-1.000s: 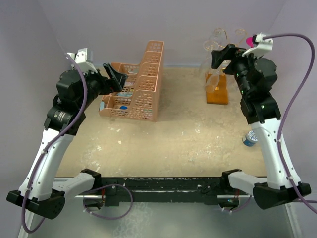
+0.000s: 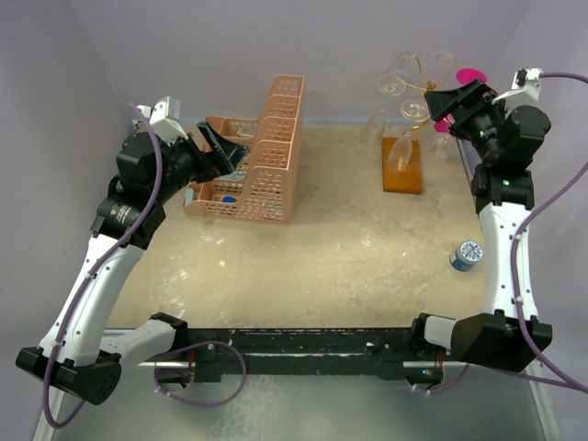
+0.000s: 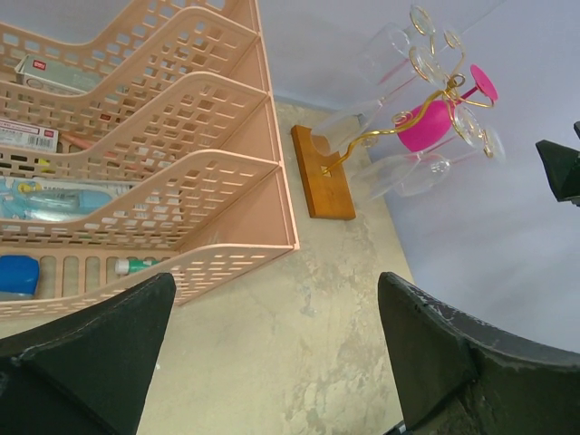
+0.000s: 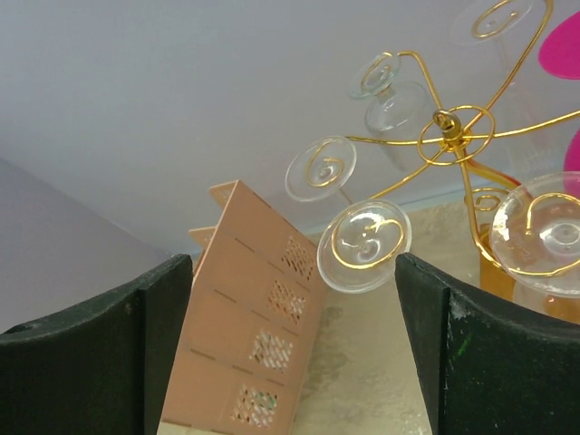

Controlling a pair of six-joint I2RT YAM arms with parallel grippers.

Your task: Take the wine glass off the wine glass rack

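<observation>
A gold wine glass rack on a wooden base (image 2: pixel 401 184) holds clear glasses and a pink one; in the left wrist view the pink glass (image 3: pixel 426 131) hangs among them. My right gripper (image 2: pixel 450 99) is open above the rack's right side. In the right wrist view a clear glass foot (image 4: pixel 361 258) in a gold loop lies between and beyond its fingers, with another (image 4: pixel 544 236) to the right. My left gripper (image 2: pixel 225 152) is open over the peach organizer, its fingers empty.
The peach organizer (image 2: pixel 280 184) with boxes and bottles stands left of the rack. A small blue-labelled jar (image 2: pixel 466 257) is at the right edge. The middle and front of the table are clear.
My right gripper and arm have moved right, from over the middle of the rack toward its right side. The left arm has shifted slightly rightward.
</observation>
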